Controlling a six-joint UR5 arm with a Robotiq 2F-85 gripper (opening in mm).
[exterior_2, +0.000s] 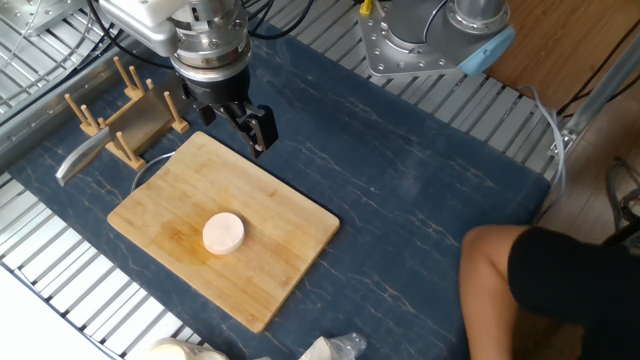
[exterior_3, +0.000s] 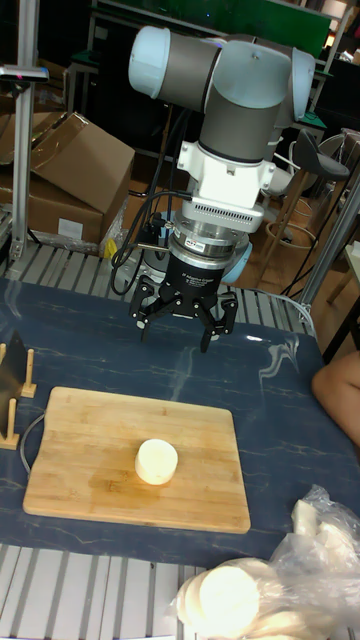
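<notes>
On the wooden cutting board (exterior_2: 270, 225) lies a pale round slice, a short thick disc (exterior_2: 223, 233), near the board's middle. In exterior view 3 the same disc (exterior_3: 157, 462) rests flat on the board (exterior_3: 85, 427). A cleaver (exterior_2: 135, 128) with a metal handle leans in a wooden peg rack (exterior_2: 128, 147) beside the board. Above the table, behind the board's far edge, hangs my gripper (exterior_3: 175, 343). Its fingers are spread apart with nothing between them. In exterior view 2 my gripper (exterior_2: 232, 138) shows from the side, clear of the disc and the cleaver.
A plastic bag with several pale round pieces (exterior_3: 229, 599) lies at the near right corner. A person's bent arm or leg (exterior_2: 490, 290) is at the table's right side. The dark blue mat (exterior_2: 400, 190) is clear right of the board.
</notes>
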